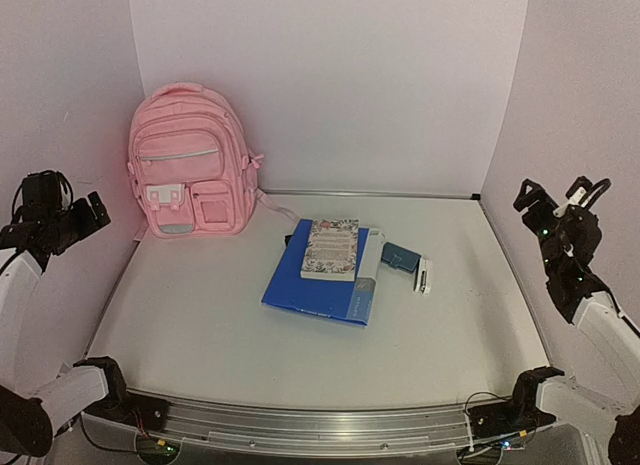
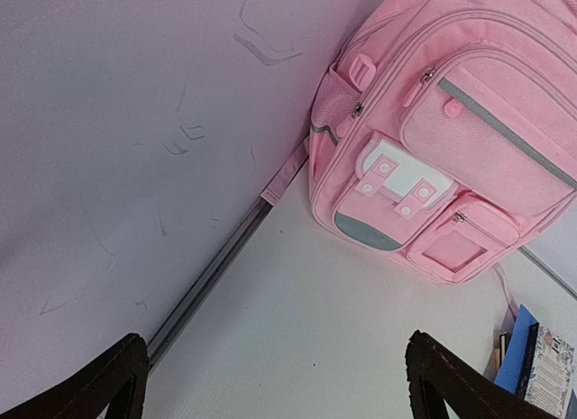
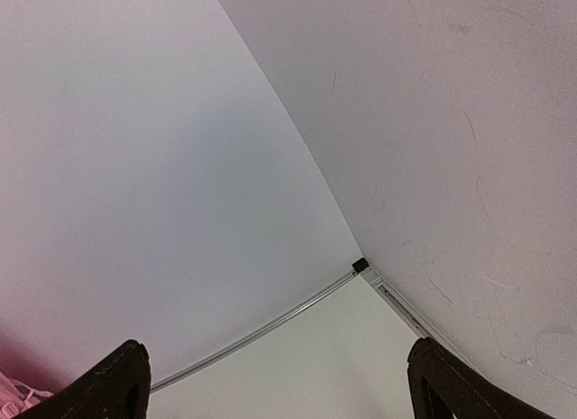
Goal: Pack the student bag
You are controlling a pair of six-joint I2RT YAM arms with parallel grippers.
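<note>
A pink student bag [image 1: 188,160] stands upright against the back wall at the left; its zips look closed. Mid-table lies a blue folder [image 1: 292,275], with a patterned book [image 1: 331,249] on top of it. Just right of the folder are a dark teal pouch-like item [image 1: 401,257] and a small white item [image 1: 423,276]. My left gripper [image 1: 98,209] is raised by the left wall, its fingers wide apart and empty before the bag [image 2: 487,122] in the left wrist view. High by the right wall, my right gripper is open and empty too, far from every object.
White walls [image 1: 330,85] close off the back and both sides. A metal rail [image 1: 330,420] runs along the front edge. The front and right of the table [image 1: 450,355] are clear. A pink strap [image 1: 277,205] trails from the bag toward the folder.
</note>
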